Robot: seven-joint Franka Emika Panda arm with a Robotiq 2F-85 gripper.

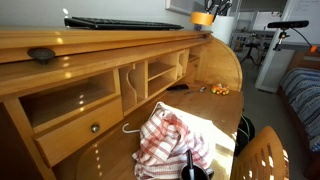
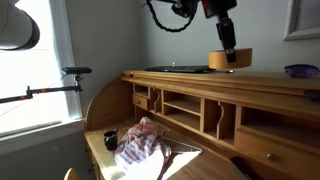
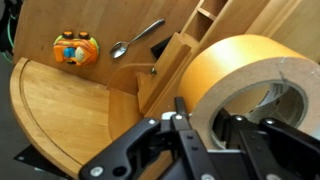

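Observation:
A wide orange tape roll (image 3: 232, 68) fills the right side of the wrist view, its round opening facing the camera. My gripper is shut on the roll's wall, one finger outside and one inside the ring. In exterior view 2 the orange roll (image 2: 231, 60) is at the tip of my gripper (image 2: 229, 52), by the top of the desk hutch. Exterior view 1 has the roll (image 1: 203, 18) near the hutch's far end, with the gripper partly cut off by the top edge.
A black keyboard (image 1: 125, 23) lies on the hutch top. Below, a checkered cloth (image 1: 170, 138) and a dark mug (image 1: 193, 172) are on the desk. A spoon (image 3: 137, 39) and an orange toy (image 3: 76, 48) lie near the desk's curved end.

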